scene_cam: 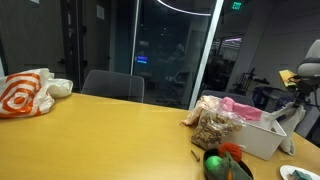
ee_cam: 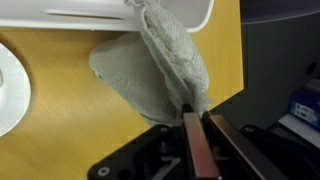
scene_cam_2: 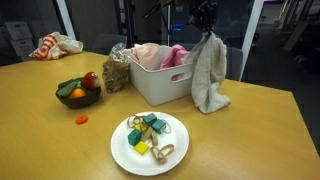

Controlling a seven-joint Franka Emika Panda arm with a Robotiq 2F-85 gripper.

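Observation:
A light grey cloth (scene_cam_2: 209, 75) hangs from my gripper (scene_cam_2: 207, 34), which is shut on its upper end. In exterior view 2 the cloth drapes down beside the right end of the white bin (scene_cam_2: 160, 86), its lower edge at or close to the table. From the wrist view, the cloth (ee_cam: 165, 70) trails away from the fingers (ee_cam: 198, 145) alongside the bin's rim (ee_cam: 80, 20). Pink cloths (scene_cam_2: 173, 57) lie inside the bin. At the right edge of exterior view 1, the gripper (scene_cam: 299, 98) is small and partly hidden.
Left of the bin stands a bag of brown pieces (scene_cam_2: 116, 70). A dark bowl of produce (scene_cam_2: 79, 97) and a white plate with small blocks and bands (scene_cam_2: 150, 163) are nearer. Bare table (scene_cam_2: 250, 130) lies to the right. A red-and-white bag (scene_cam: 30, 92) sits far left.

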